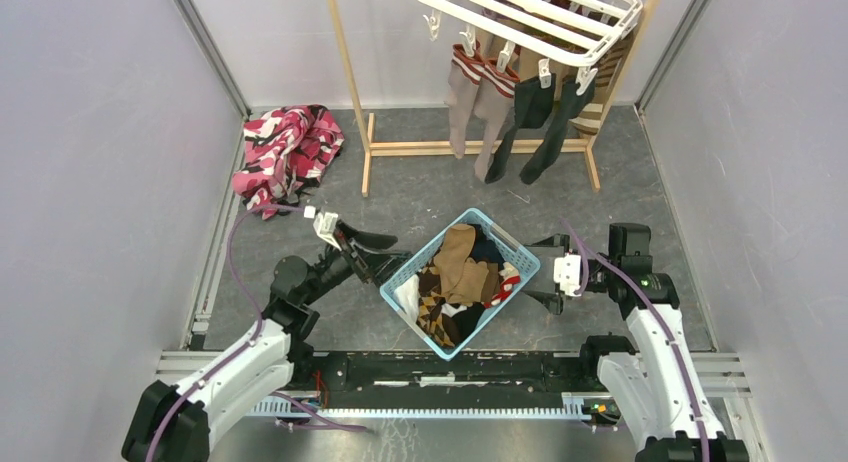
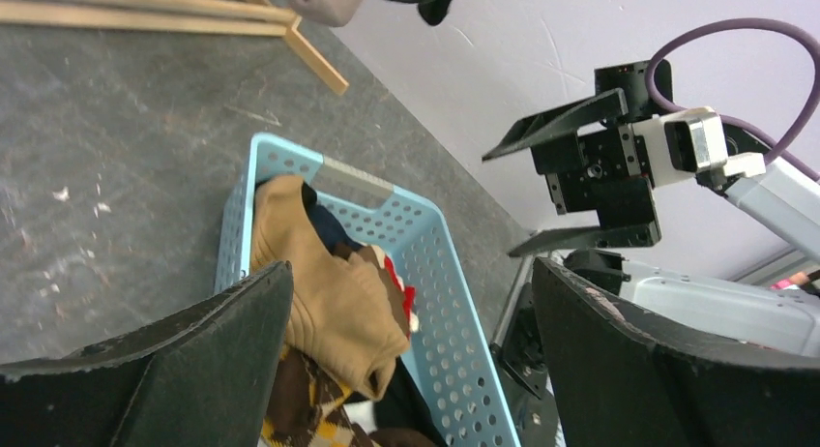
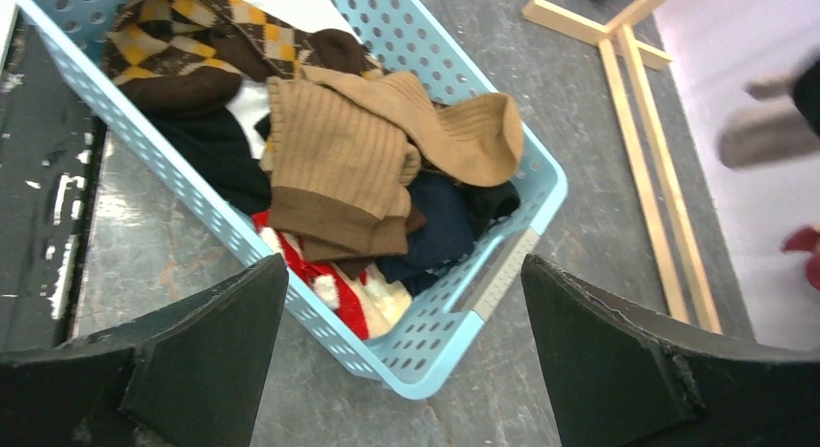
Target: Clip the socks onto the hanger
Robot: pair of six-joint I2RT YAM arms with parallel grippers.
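A white hanger (image 1: 530,22) with clips hangs from the wooden stand; grey-pink socks with striped red cuffs (image 1: 466,94) and dark green socks (image 1: 556,127) dangle from it. Below, a blue basket (image 1: 532,266) holds a heap of loose socks, with tan-brown socks (image 3: 338,162) on top and a red and white sock (image 3: 353,297) under them. At the basket's left side my left gripper (image 1: 392,266) is apart at the fingers and empty; in its own wrist view the fingers stand wide. My right gripper (image 1: 540,272) is open and empty just right of the basket.
Pink and black patterned cloth (image 1: 285,157) lies on the floor at the left. The stand's wooden base (image 1: 470,148) crosses the floor behind the basket. Floor between basket and stand is clear.
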